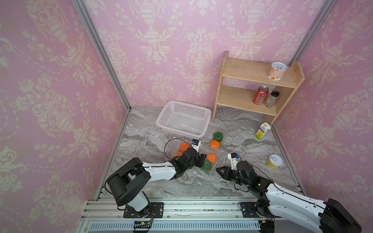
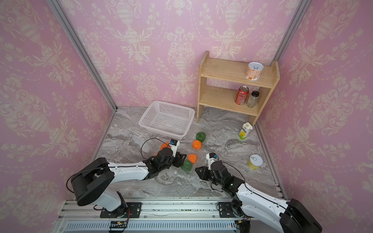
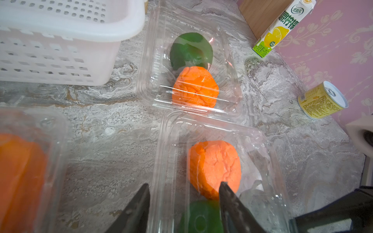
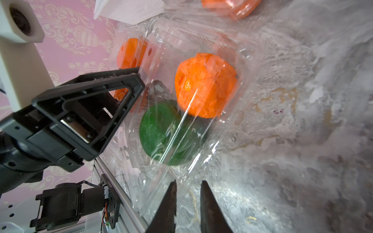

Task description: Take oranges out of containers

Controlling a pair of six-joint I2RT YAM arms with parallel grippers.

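A clear clamshell holds an orange and a green fruit, beneath my left gripper, whose fingers stand apart with nothing seen between them. My right gripper is at the same container's right side, its fingers close together; whether it pinches the thin plastic is hard to tell. A second clamshell behind has another orange and green fruit. A third clamshell with oranges is at the left, partly hidden by my left arm in the top views.
A white basket stands empty at the back. A wooden shelf with cans and a jar is at back right. A juice carton and a yellow can stand at the right.
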